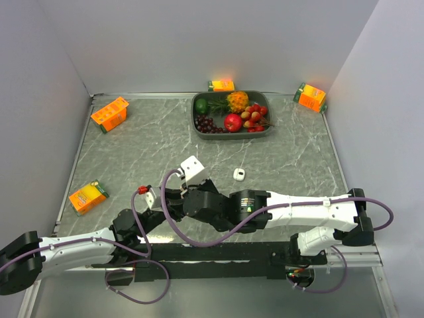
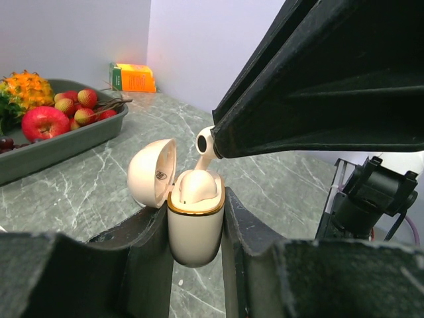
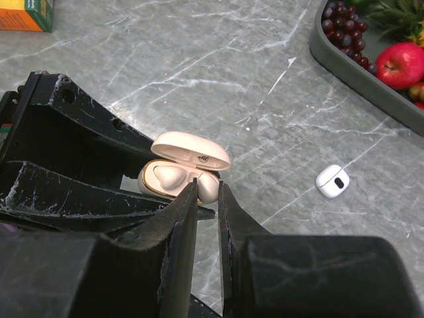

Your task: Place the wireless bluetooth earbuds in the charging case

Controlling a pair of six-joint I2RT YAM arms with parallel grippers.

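Note:
The cream charging case [image 2: 193, 232] is held upright by my left gripper, shut on it, lid [image 2: 149, 172] swung open. In the right wrist view one earbud [image 3: 169, 175] sits in the case, and a second earbud [image 3: 207, 189] is between the tips of my right gripper at the case's other slot. In the left wrist view that earbud [image 2: 205, 142] stands tilted at the right gripper's fingertips, its stem reaching down to the case. In the top view both grippers meet at the centre, largely covered by the right arm.
A small white mouse-like object [image 1: 239, 173] lies on the marble table right of the grippers. A grey tray [image 1: 230, 134] of fruit stands at the back. Orange boxes [image 1: 109, 114] line the edges. The table's middle right is otherwise clear.

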